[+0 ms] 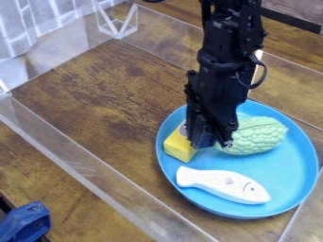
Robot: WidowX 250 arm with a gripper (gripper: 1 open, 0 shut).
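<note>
My black gripper (202,128) is lowered over the blue plate (284,165), shut, its tip at a yellow block (178,146) on the plate's left side; whether anything sits between the fingers is hidden. A pale green ridged vegetable (256,134) lies just right of the gripper, and a white fish-shaped object (224,185) lies at the plate's front.
The wooden tray floor (89,95) is clear left of the plate, bordered by transparent walls. A dark blue object (23,223) lies at the lower left corner, outside.
</note>
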